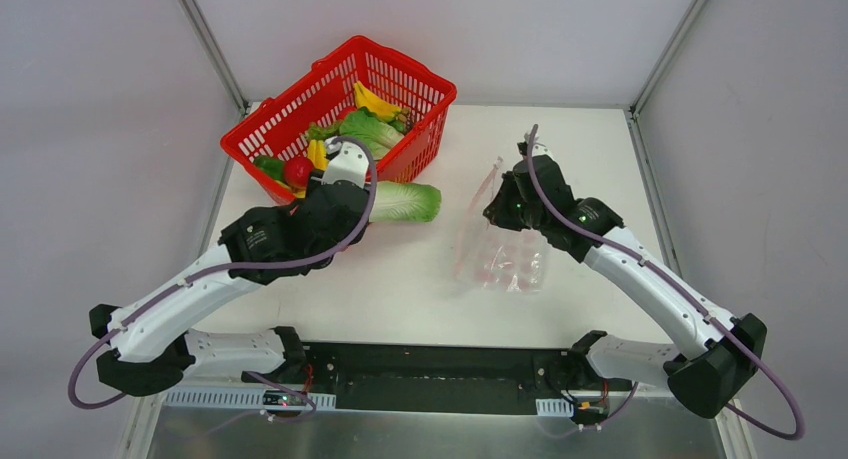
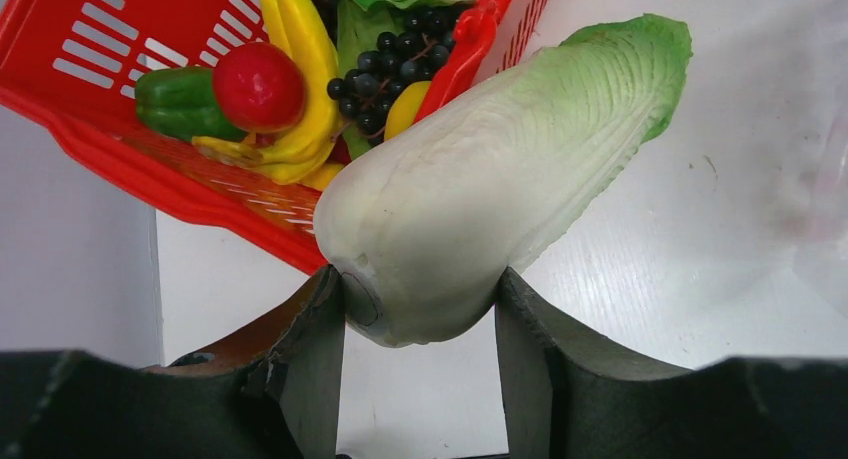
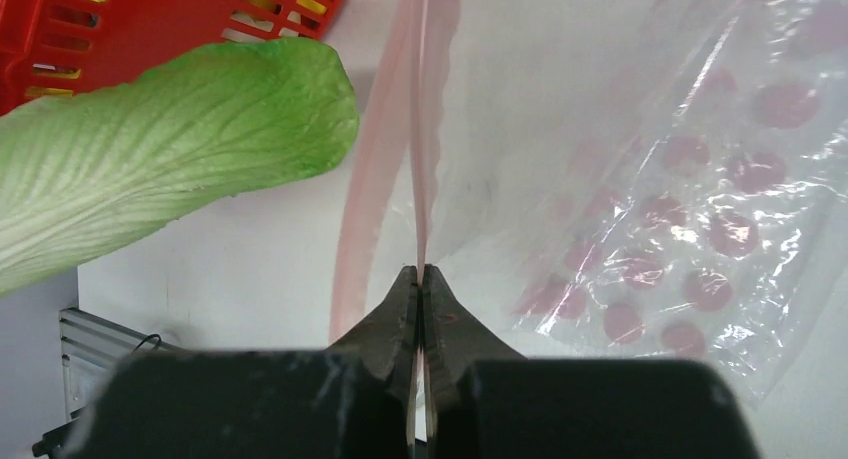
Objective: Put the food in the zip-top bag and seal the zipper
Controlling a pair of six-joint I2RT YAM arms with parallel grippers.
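Observation:
A long napa cabbage [image 2: 510, 169] sits between the fingers of my left gripper, both tips pressing its white base. Its leafy green end points toward the bag but lies apart from it, as the top view shows. The clear zip top bag [image 3: 685, 209], with a pink band along its mouth and pink dots, hangs by its rim from my right gripper. That gripper is shut, with the bag's thin edge running into its fingertips. Nothing shows inside the bag.
Behind the cabbage stands a red basket [image 1: 425, 129] holding a tomato [image 2: 258, 87], a green pepper [image 2: 185, 103], bananas [image 2: 312, 64], grapes [image 2: 385, 74] and lettuce [image 1: 370, 131]. The basket's near wall is close to the left gripper. The front of the white table [image 1: 400, 304] is clear.

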